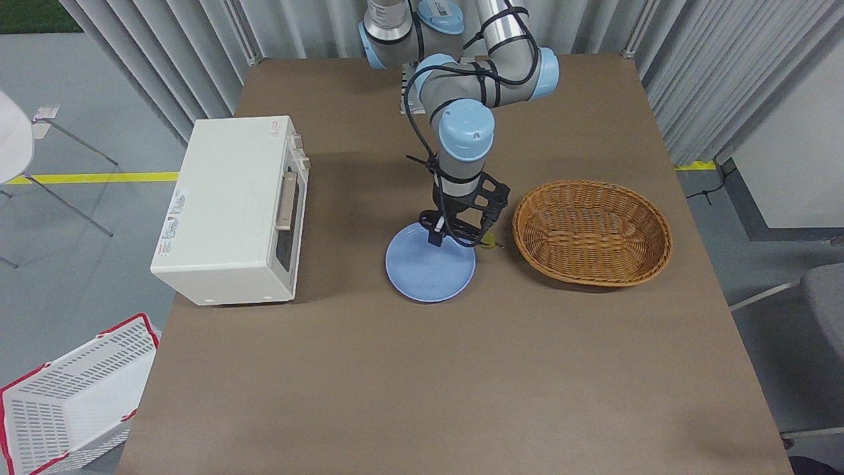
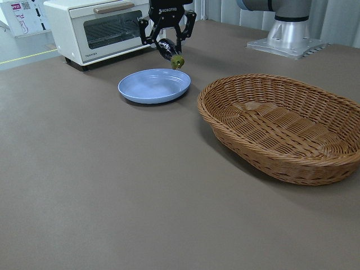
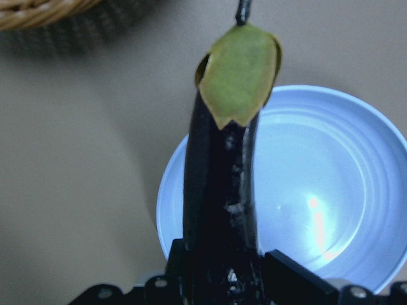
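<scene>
My gripper is shut on a dark purple eggplant [image 3: 219,165] with a green cap, held above a blue plate [image 3: 318,152]. In the front view the gripper [image 1: 460,224] hangs over the back of the plate [image 1: 429,273], largely hiding the eggplant. In the left view the eggplant [image 2: 169,50] hangs tilted beneath the gripper, clear of the plate [image 2: 147,87], its capped end pointing toward the camera.
An empty wicker basket [image 1: 591,233] sits right of the plate. A white toaster oven [image 1: 217,198] stands to the left. The front of the table [image 1: 459,388] is clear.
</scene>
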